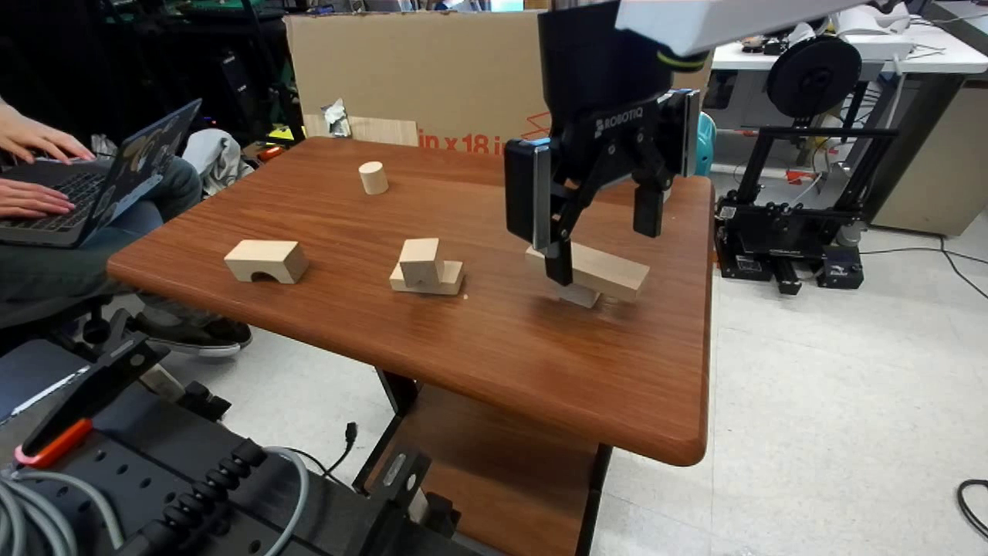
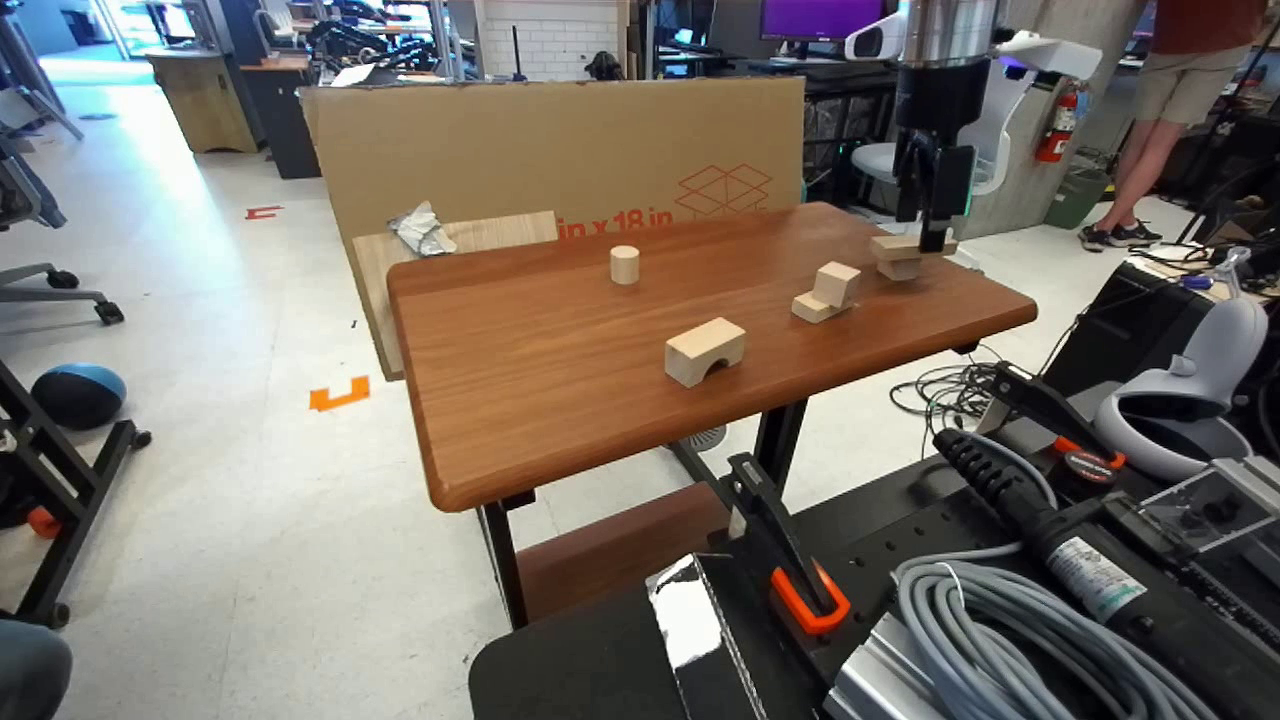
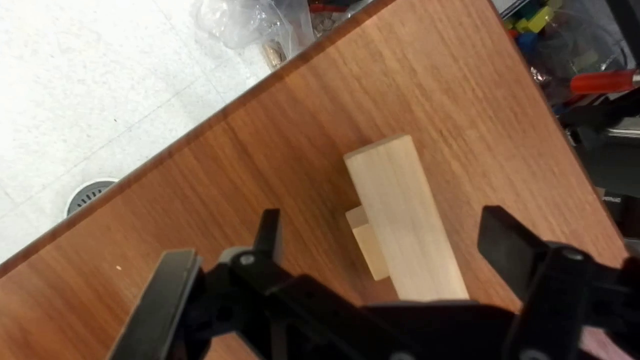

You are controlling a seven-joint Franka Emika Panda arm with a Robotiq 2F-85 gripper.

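Observation:
A long pale wooden block (image 1: pixel 607 269) rests across a smaller block (image 1: pixel 580 295) near the right end of the table. In the wrist view the long block (image 3: pixel 408 222) partly covers the small block (image 3: pixel 370 246), and its near end is hidden by the gripper body. My gripper is open, its fingers on either side of the long block and apart from it. In exterior view 1 the gripper (image 1: pixel 602 245) hangs pointing down over the blocks, one fingertip overlapping the long block from this angle.
Left of there, a small cube (image 1: pixel 422 260) sits on a flat block (image 1: pixel 450 279). An arch block (image 1: pixel 265 260) lies further left, and a wooden cylinder (image 1: pixel 373 177) stands at the back. Cardboard (image 2: pixel 540 144) rises behind the table (image 2: pixel 540 396). The table's left half is mostly bare.

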